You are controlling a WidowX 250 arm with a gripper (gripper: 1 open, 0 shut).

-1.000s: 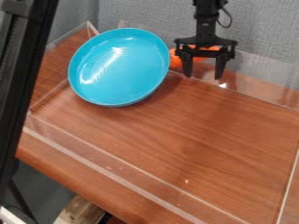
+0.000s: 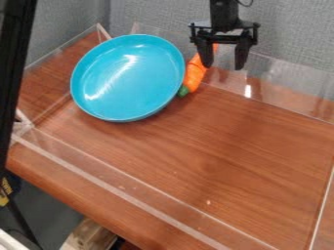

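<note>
An orange toy carrot (image 2: 194,74) with a green tip lies upright-angled along the right rim of a blue round plate (image 2: 127,78), on the back left of the wooden table. My black gripper (image 2: 224,61) hangs above and just right of the carrot, near the back wall, its two fingers spread open and apparently holding nothing.
The wooden table (image 2: 222,166) is clear across the middle and front. Transparent low barriers line its edges, and a grey textured wall stands behind it. A dark post fills the left edge.
The gripper has risen and shifted slightly left. The carrot has turned from lying crosswise under the gripper to pointing toward the front left beside the plate.
</note>
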